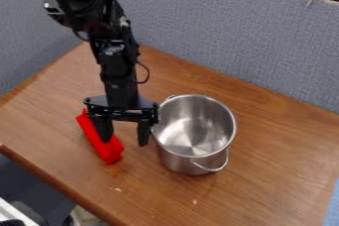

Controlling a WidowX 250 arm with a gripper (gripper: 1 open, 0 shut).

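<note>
The black robot gripper (123, 131) hangs low over the table at centre-left, its two fingers pointing down and spread apart, one at the red object's upper end and one beside the pot. A red elongated object (106, 147) lies on the wooden table, partly behind the gripper. A steel pot (193, 131) with two handles stands just right of the gripper, empty as far as I can see.
The wooden table (265, 180) has free room to the right and behind. A grey padded wall (239, 42) runs along the back and left. The table's front-left edge is close to the red object.
</note>
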